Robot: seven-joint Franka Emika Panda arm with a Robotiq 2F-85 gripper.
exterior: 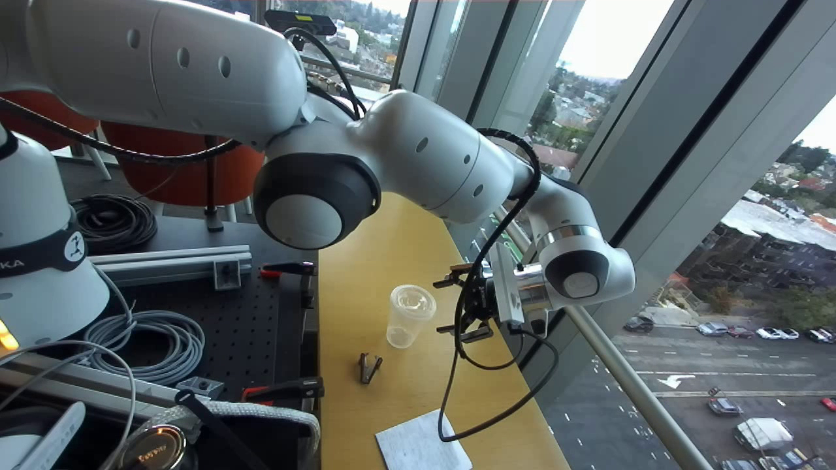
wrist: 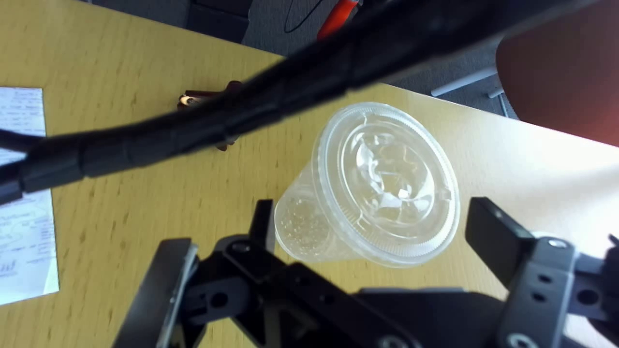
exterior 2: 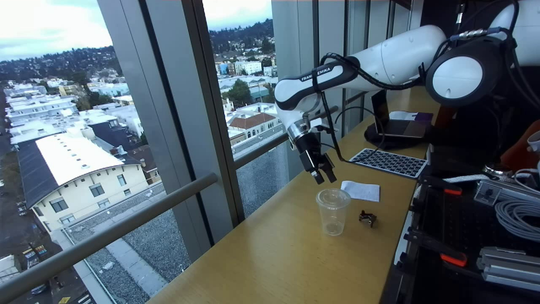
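Observation:
A clear plastic cup with a domed lid [exterior: 411, 313] stands upright on the wooden table. In exterior view 2 the same lidded cup [exterior 2: 333, 213] is below and in front of my gripper [exterior 2: 324, 177], apart from it. My gripper [exterior: 448, 304] is open, its fingers spread towards the cup from the window side. From the wrist view, the cup's lid [wrist: 390, 182] shows beyond and between the fingertips, and nothing is held. A small dark clip [exterior: 368, 368] lies on the table near the cup; a black cable partly hides it in the wrist view.
A sheet of paper [exterior 2: 360, 191] with writing lies near the clip. Farther back are a keyboard [exterior 2: 390, 161] and a laptop [exterior 2: 400, 121]. A metal railing [exterior: 627, 376] runs along the window side. Bare table [exterior 2: 283, 263] extends in front of the cup.

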